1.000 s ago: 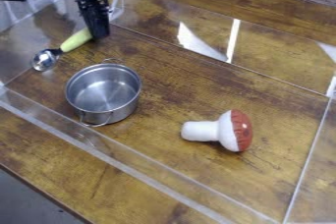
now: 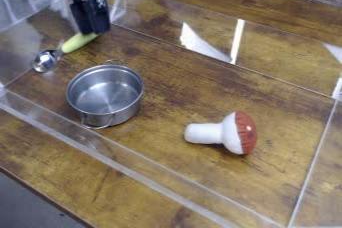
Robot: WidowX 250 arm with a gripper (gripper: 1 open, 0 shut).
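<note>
My black gripper (image 2: 91, 24) is at the upper left, low over the pale yellow-green handle (image 2: 76, 42) of a spoon or ladle with a shiny metal bowl (image 2: 47, 60). Whether the handle is between the fingers or behind them is unclear, as is how far the fingers stand apart. A steel pot (image 2: 104, 95) with wire handles stands right of and below the spoon. A white bulb-shaped object with a red top (image 2: 223, 134) lies on its side at the lower right.
The wooden table (image 2: 174, 182) has clear plastic panels or barriers along its edges, with white reflections on those at the back. The middle and back of the table are mostly clear.
Over the last second the gripper moved slightly left of where it was, still near the spoon's handle. The pot and bulb-shaped object have not moved.
</note>
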